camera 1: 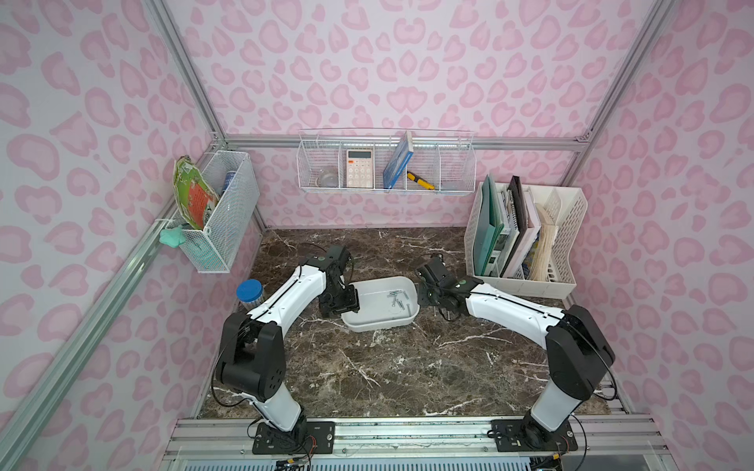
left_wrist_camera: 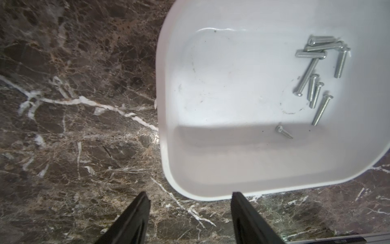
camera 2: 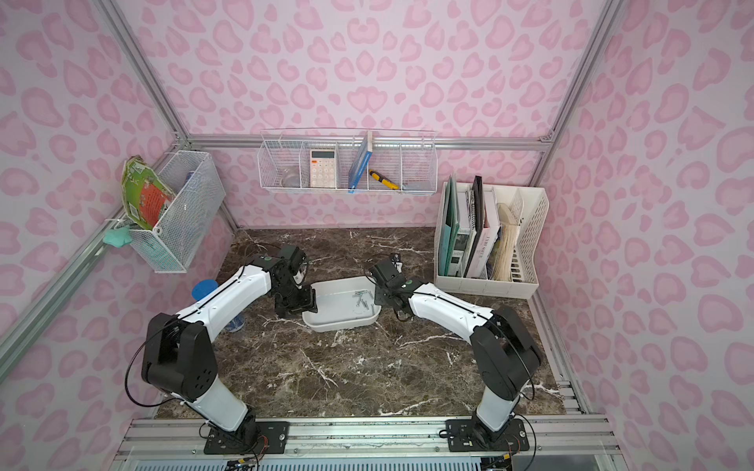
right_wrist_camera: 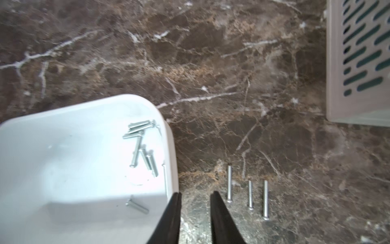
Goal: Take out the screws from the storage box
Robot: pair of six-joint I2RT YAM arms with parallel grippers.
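The white storage box (left_wrist_camera: pixel 227 97) lies on the dark marbled table, several silver screws (left_wrist_camera: pixel 307 77) loose inside toward its right end. One short screw (left_wrist_camera: pixel 284 131) lies apart from the others. Outside the box, to its right, three screws are laid out on the table: a left one (right_wrist_camera: pixel 229 183), a middle one (right_wrist_camera: pixel 250 195) and a right one (right_wrist_camera: pixel 265 200). My left gripper is open at the box's left end, nothing between its fingers. Over the box's right edge my right gripper is partly open and empty, its fingertips beside the wall.
A white perforated file rack (camera 1: pixel 518 286) with folders and books stands at the back right. A blue-lidded jar (camera 1: pixel 249 292) is beside my left arm. The front of the table is clear.
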